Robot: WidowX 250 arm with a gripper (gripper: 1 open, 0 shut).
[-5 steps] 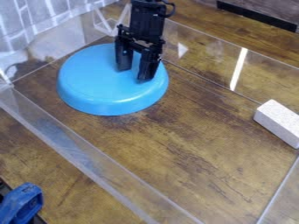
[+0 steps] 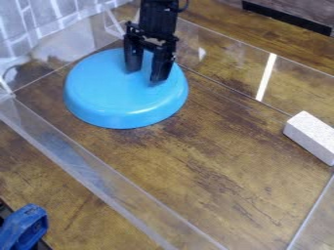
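Observation:
My black gripper (image 2: pixel 147 61) reaches down from the top centre onto the large upturned blue bowl or dome (image 2: pixel 107 93), its dark fingers over the upper right of that blue surface. Whether the fingers are open or shut, and whether they touch the surface, I cannot tell.
A white block (image 2: pixel 310 137) lies at the right. A blue object (image 2: pixel 21 228) sits at the lower left. Transparent walls edge the wooden surface (image 2: pixel 196 176), whose middle and lower part are clear. A pale patterned cloth or panel is at the top left.
The gripper has shifted slightly left and up over the blue object since about a second ago. The other things look unmoved.

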